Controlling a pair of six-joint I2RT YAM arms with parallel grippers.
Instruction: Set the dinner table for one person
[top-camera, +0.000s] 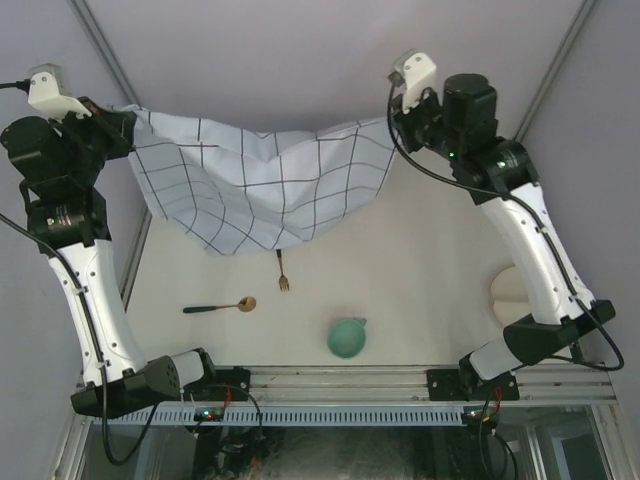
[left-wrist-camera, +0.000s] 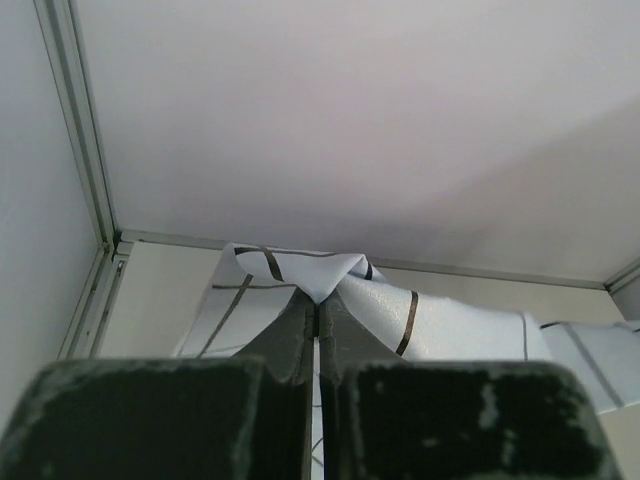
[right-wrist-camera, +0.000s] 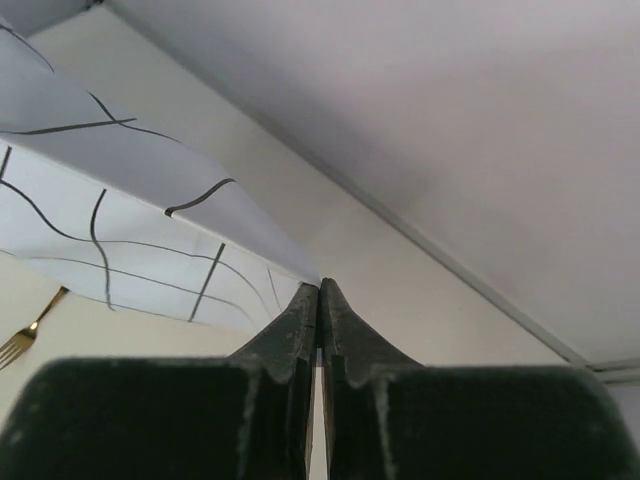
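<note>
A white cloth with dark grid lines (top-camera: 255, 175) stretches between my two grippers, raised above the table at its far side. In the left wrist view, my left gripper is shut on a gathered edge of the cloth (left-wrist-camera: 300, 268). My right gripper pinches the tip of another corner, the fabric (right-wrist-camera: 230, 215) running up and left from its fingers. A fork (top-camera: 283, 278) pokes out below the cloth's lower edge. To its left lies a spoon (top-camera: 222, 306) with a dark handle. A green cup (top-camera: 347, 338) stands near the front edge.
At the right, a beige dish (top-camera: 508, 290) is partly hidden beneath the right arm. The table between the green cup and the beige dish is bare. Side walls stand close to both arms.
</note>
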